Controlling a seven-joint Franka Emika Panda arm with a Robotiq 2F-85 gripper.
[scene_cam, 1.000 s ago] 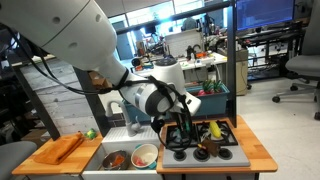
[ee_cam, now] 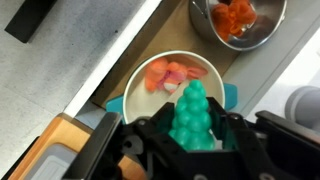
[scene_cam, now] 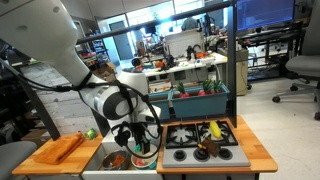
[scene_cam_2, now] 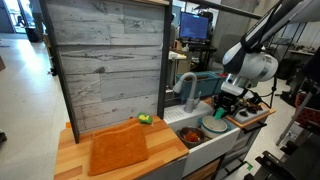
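My gripper is shut on a bright green object, whose rounded end sticks out between the fingers in the wrist view. Just what the object is I cannot tell. Below it is a white pot with teal handles, holding orange and pinkish pieces. From exterior view 1, the gripper points down over that pot, and the arm covers part of it. A bit of green shows above the pot in exterior view 2.
A steel pot with orange contents stands beside the white pot in the sink area. To the right is a stove with a yellow item and a brown one on it. An orange cloth lies on the left counter.
My arm has swung left from above the stove to over the white pot, and the gripper has come down lower. The pots and stove stand where they were.
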